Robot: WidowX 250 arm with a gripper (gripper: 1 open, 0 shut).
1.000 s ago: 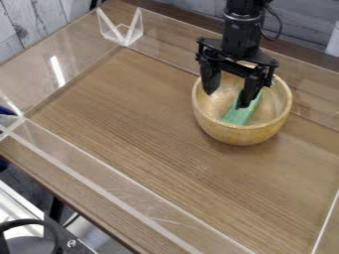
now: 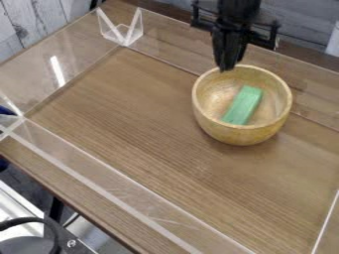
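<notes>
A round yellow bowl (image 2: 212, 102) sits right of centre on the wooden table, with a green rectangular block (image 2: 243, 105) lying inside it. My gripper (image 2: 233, 52) is raised at the top, behind and above the bowl, clear of the block; whether its fingers are open or shut is hard to make out.
The wooden table (image 2: 119, 149) has bare room to the left and in front. A clear folded plastic piece (image 2: 119, 28) stands at the upper left, and a dark object (image 2: 40, 234) is at the lower left corner.
My gripper has risen and moved back out of the bowl toward the top of the view. The green block stays in the bowl.
</notes>
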